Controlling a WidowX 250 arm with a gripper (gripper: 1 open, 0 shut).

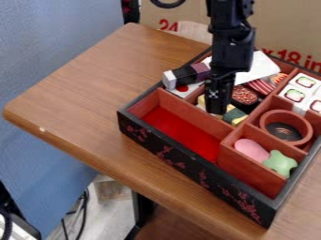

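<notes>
My black gripper (216,101) hangs down into the middle of a dark patterned box (170,155), over a compartment with small yellow, dark and patterned pieces (235,115). Whether its fingers are open or shut on something is too small to tell. The empty red compartment (178,130) lies front left of it. Purple-and-white blocks (181,78) sit behind it at the back left, partly hidden by the arm.
A red ring (284,115), pink (251,149) and green (280,163) pieces, and white boxes (303,86) fill the right compartments. The wooden table (88,84) is clear to the left. A cardboard box (282,28) stands behind.
</notes>
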